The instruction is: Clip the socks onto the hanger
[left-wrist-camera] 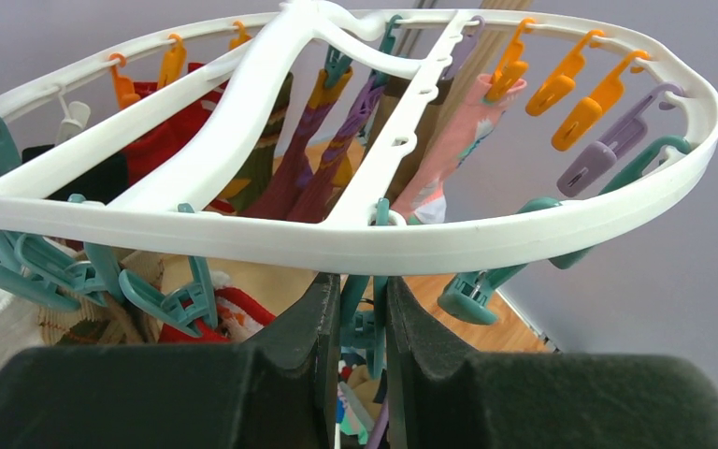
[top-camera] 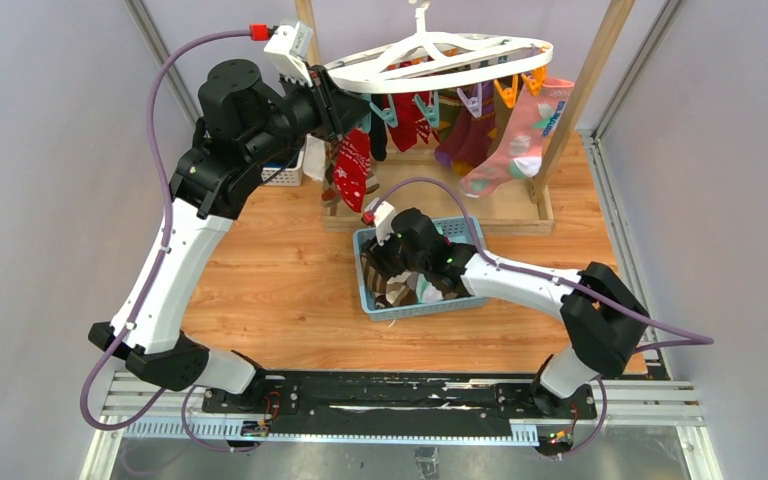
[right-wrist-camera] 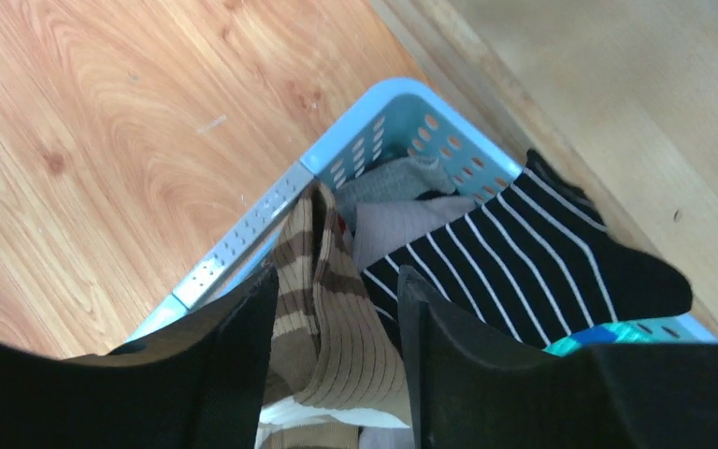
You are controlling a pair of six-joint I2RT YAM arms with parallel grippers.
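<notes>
My left gripper is shut on a teal clip at the near edge of the white hanger (left-wrist-camera: 524, 238). Socks hang from several clips, among them a pink sock (top-camera: 520, 140) and a red sock (top-camera: 352, 170). My right gripper is open, pointing down into the blue basket (right-wrist-camera: 393, 98), its fingers either side of a brown striped sock (right-wrist-camera: 351, 346). Whether they touch it I cannot tell. A black sock with white stripes (right-wrist-camera: 514, 262) lies beside it.
The wooden stand (top-camera: 505, 215) stands behind the basket. A white basket (top-camera: 282, 176) is at the back left. The wooden table (top-camera: 270, 280) is clear left of the blue basket.
</notes>
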